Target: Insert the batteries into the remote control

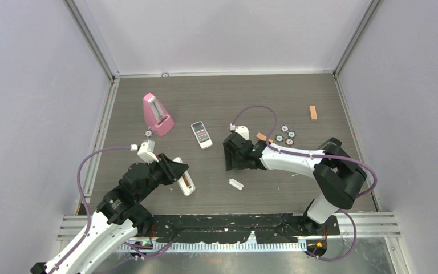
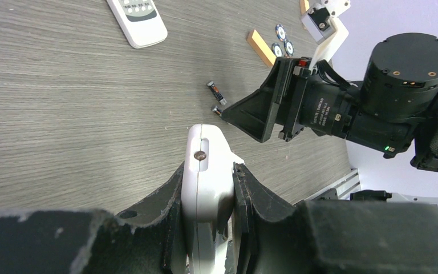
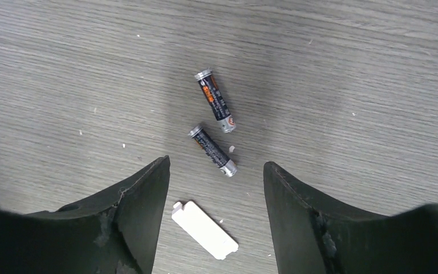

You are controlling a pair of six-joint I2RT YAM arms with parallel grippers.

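My left gripper (image 1: 172,168) is shut on a white remote (image 2: 208,188), whose open back shows in the top view. My right gripper is open, pointing down above two dark AAA batteries, an upper one (image 3: 215,100) and a lower one (image 3: 211,148), both lying on the table ahead of its fingers with nothing between them. The white battery cover (image 3: 204,228) lies below them, also seen (image 1: 235,184) in the top view.
A second remote (image 1: 201,135) lies at the centre. A pink metronome (image 1: 158,116) stands at the back left; wooden blocks (image 1: 313,112) and several small round discs (image 1: 289,141) lie to the right. The back middle of the table (image 1: 228,91) is clear.
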